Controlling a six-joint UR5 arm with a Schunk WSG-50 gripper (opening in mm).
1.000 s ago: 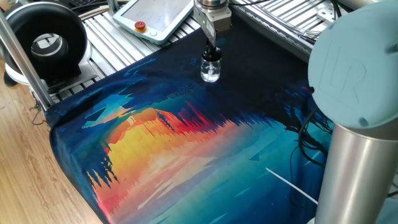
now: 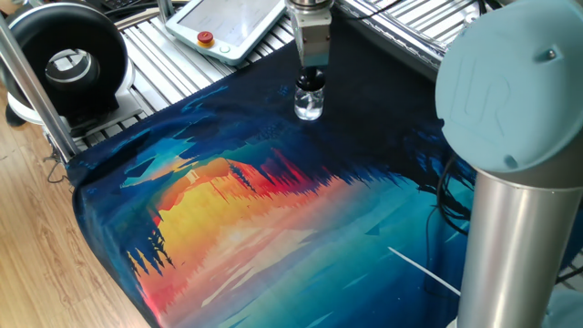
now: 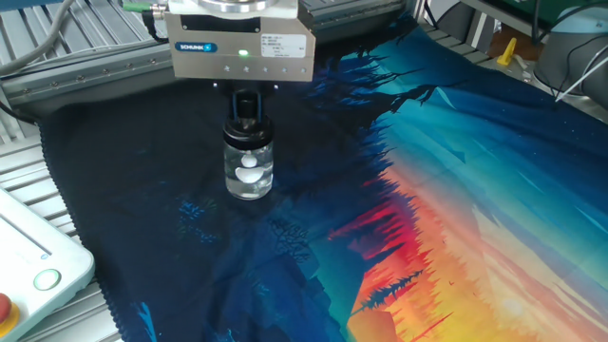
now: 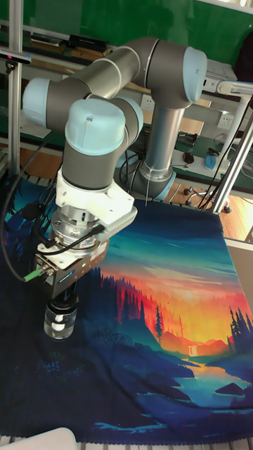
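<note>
A small clear glass jar with a black lid stands upright on the dark part of the printed cloth. Something white shows inside the glass. Directly above it is my gripper, pointing straight down, its dark fingers reaching the top of the lid. Black meets black there, so whether the fingers clasp the lid or only rest around its top is unclear. Exterior view 1 has the jar right under the gripper body, and exterior view 3 shows the jar below the wrist at the left.
The cloth, with its sunset landscape, covers the table and is largely bare. A tablet-like pendant with a red button lies on the slatted surface beyond its edge. A black round device stands at the corner.
The gripper body has turned about its vertical axis above the jar, and the arm's blue joint cap has shifted left. The jar stays almost in place, with at most a slight shift.
</note>
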